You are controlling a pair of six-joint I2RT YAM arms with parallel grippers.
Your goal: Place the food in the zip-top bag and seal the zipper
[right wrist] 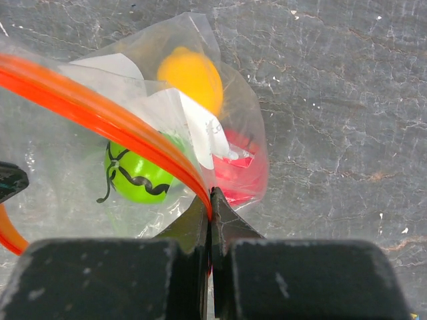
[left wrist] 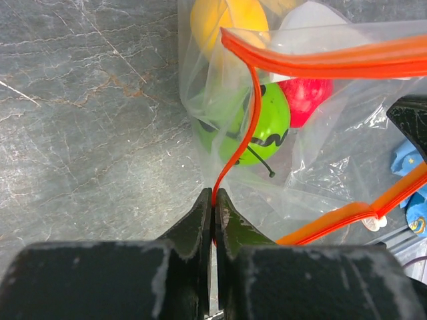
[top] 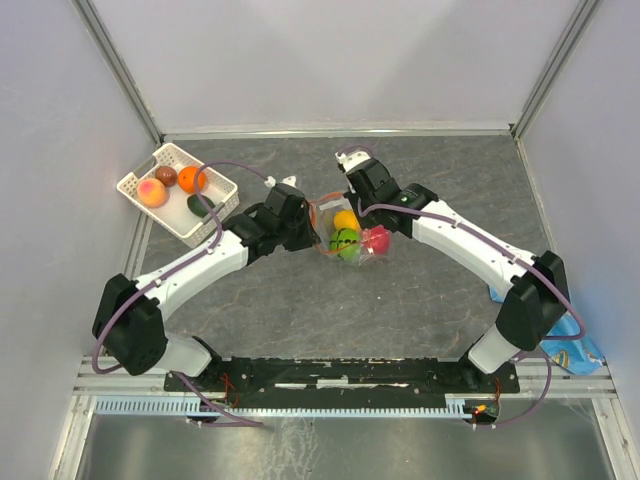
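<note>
Between the two arms hangs the clear zip top bag (top: 368, 254), its orange zipper (left wrist: 333, 61) gaping in the middle. Inside it show a green ball-like food (left wrist: 261, 125), a yellow one (right wrist: 192, 79) and a pinkish-red one (right wrist: 235, 172). At one end of the mouth, my left gripper is shut on the orange zipper edge. My right gripper is shut at the opposite end, where the orange strip runs down between its fingertips. White label patches show on the bag beside the food.
A white basket (top: 226, 203) at the back left holds an orange, a peach-like fruit, a brown item and a dark green one. Blue bags (top: 575, 352) lie at the right edge. The grey tabletop (top: 290, 315) in front is clear.
</note>
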